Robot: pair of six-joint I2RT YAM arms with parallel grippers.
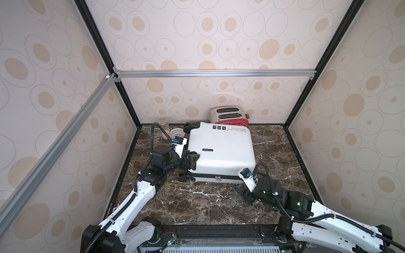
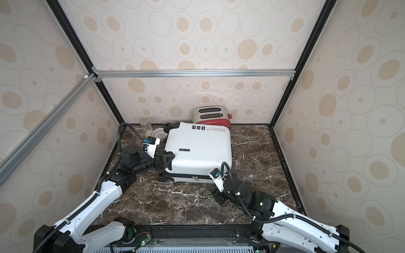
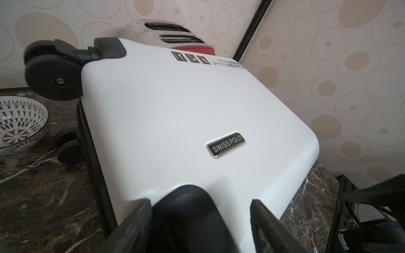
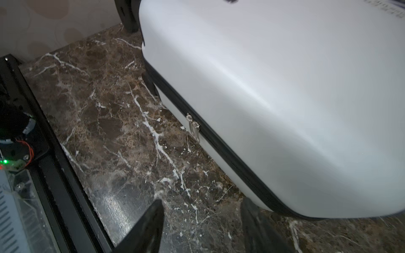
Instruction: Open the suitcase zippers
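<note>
A white suitcase [image 1: 222,148] lies flat on the table, with its black zipper band [image 4: 236,162] along the front side. Two small metal zipper pulls [image 4: 193,125] hang close together near the middle of that band in the right wrist view. My left gripper [image 1: 193,161] is at the suitcase's near left corner, shut on its black wheel mount [image 3: 185,215], with one finger [image 3: 137,225] on each side of it. My right gripper [image 1: 243,194] hovers by the near right of the suitcase, fingers [image 4: 147,227] apart, only tabletop showing between them.
A toaster [image 1: 225,113] stands behind the suitcase, with something red below it. A patterned bowl [image 3: 21,122] and a jar [image 1: 163,126] sit at the back left. Marble table [image 1: 211,206] in front of the suitcase is clear.
</note>
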